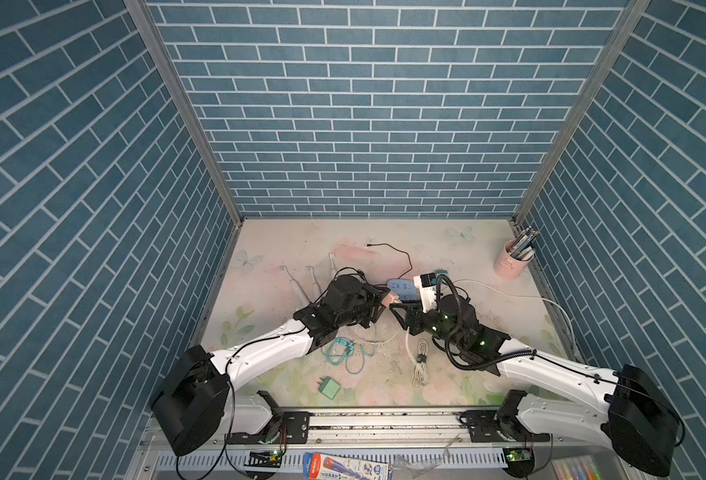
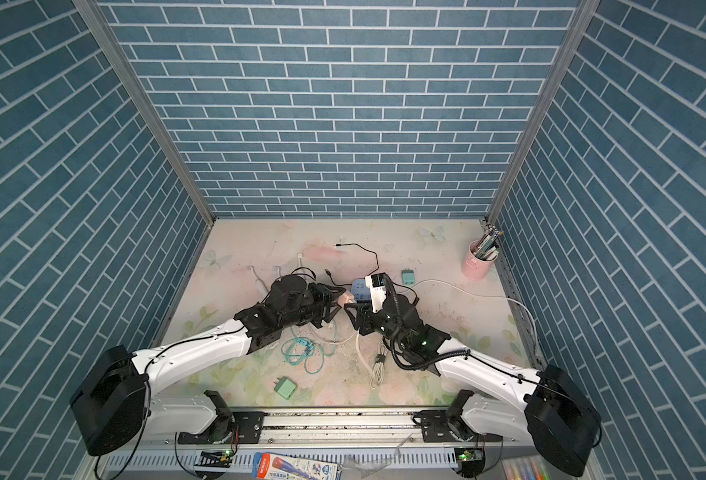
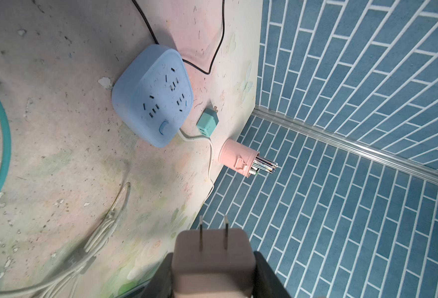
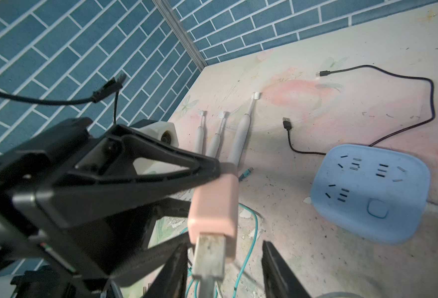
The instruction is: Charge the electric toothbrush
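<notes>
My left gripper is shut on a pink charger block [image 4: 214,203], whose two metal prongs [image 3: 214,231] point outward. A white cable plug [image 4: 210,255] meets the block's opposite face, its cable running down out of view; how deep it sits cannot be told. Around that plug, my right gripper stands part open, with clear space on the plug's right side. Both grippers hang above the table near the blue power strip [image 4: 370,191], whose top sockets look empty. Three toothbrushes lie at the back left, one a larger white toothbrush [image 4: 240,134].
A teal adapter [image 3: 208,122] lies beside the strip, with a pink pen cup [image 1: 510,261] at the right. Coiled teal cable [image 1: 339,350], a green adapter [image 1: 329,388] and a bundled white cable [image 1: 421,368] occupy the front. A black USB cable [image 4: 402,75] lies behind the strip.
</notes>
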